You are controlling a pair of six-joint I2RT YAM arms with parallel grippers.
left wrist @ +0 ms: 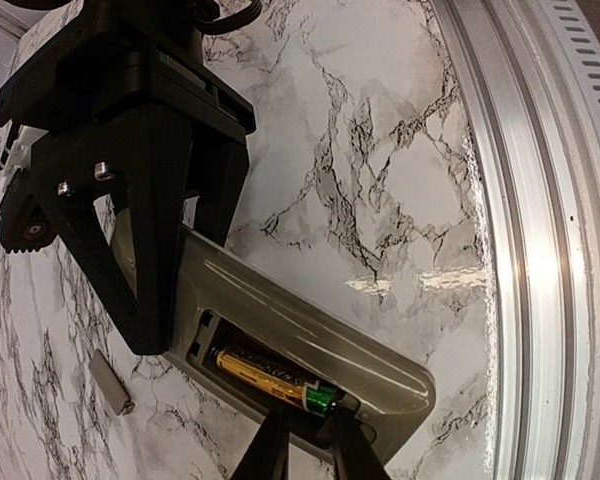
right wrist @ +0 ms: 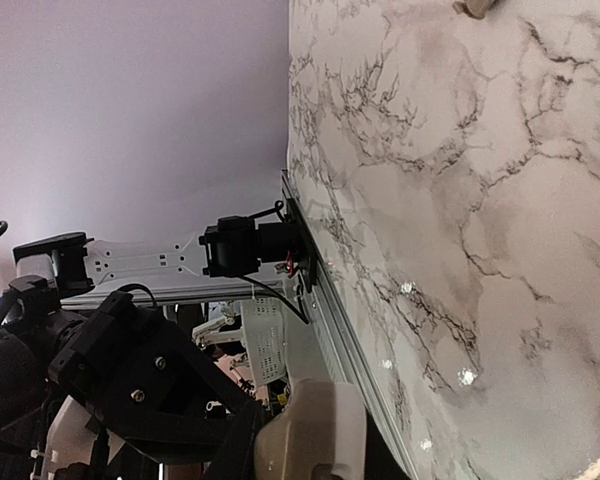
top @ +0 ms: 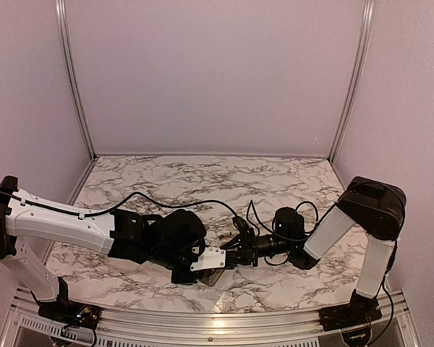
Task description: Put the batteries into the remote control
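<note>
The grey remote [left wrist: 380, 370] lies with its battery bay facing the left wrist camera; a gold-and-green battery [left wrist: 265, 378] sits in that bay. My right gripper is shut on the remote's other end; in the right wrist view that end [right wrist: 310, 440] fills the fingers. My left gripper is over the bay's lower right, by the battery's green end; its fingertips are dark against the bay, and whether they hold anything is unclear. In the top view both grippers meet at the front middle, hiding most of the remote.
A small grey piece [left wrist: 110, 385], likely the battery cover, lies on the marble table [top: 166, 173] beside the remote. The aluminium rail [left wrist: 530, 240] runs along the front edge. The back of the table is clear.
</note>
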